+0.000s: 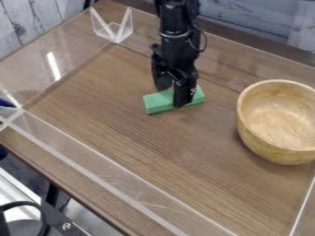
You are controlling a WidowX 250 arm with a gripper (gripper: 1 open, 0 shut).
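My black gripper [172,83] reaches down from the top middle onto a green rectangular block [159,104] that lies on the wooden table [110,157]. Its fingers hang over the middle and back of the block and hide part of it. Whether they touch or grasp the block I cannot tell.
A large wooden bowl [275,120] stands at the right. A clear V-shaped holder [112,25] is at the back left. A cable [44,217] lies at the lower left corner. The front and left of the table are otherwise clear.
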